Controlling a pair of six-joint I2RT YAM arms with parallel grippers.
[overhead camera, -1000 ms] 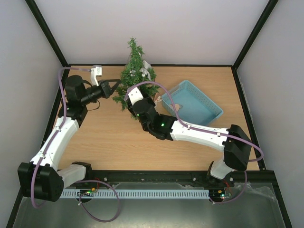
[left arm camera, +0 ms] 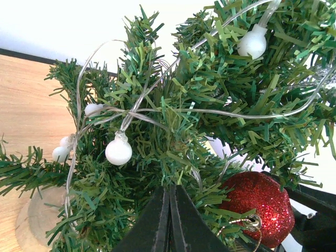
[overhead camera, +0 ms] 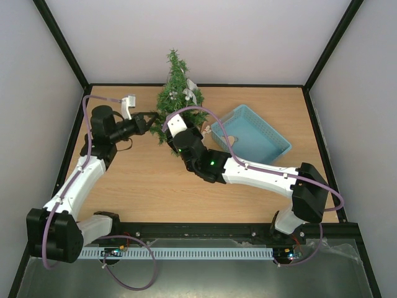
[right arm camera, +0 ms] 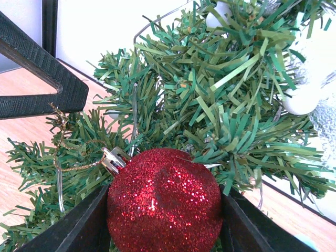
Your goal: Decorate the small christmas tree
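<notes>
The small green tree (overhead camera: 178, 87) stands at the back of the table, carrying white bulbs on clear wire. A glittery red ball (right arm camera: 164, 202) is held at its branches, with my right gripper shut on it. The ball's silver cap and gold string (right arm camera: 79, 168) point left, toward the tip of my left gripper's finger (right arm camera: 73, 100). In the left wrist view, my left gripper is shut at the branches, left of the red ball (left arm camera: 260, 210). I cannot tell whether the string is between its fingers; none shows there.
A blue basket (overhead camera: 273, 133) sits right of the tree, with a small beige item (overhead camera: 232, 140) inside. A pale ribbon (overhead camera: 190, 93) hangs on the tree's right side. The table's front (overhead camera: 155, 198) is clear.
My left arm has shifted slightly right and toward the front, its gripper now nearer the tree. The right arm has not visibly moved.
</notes>
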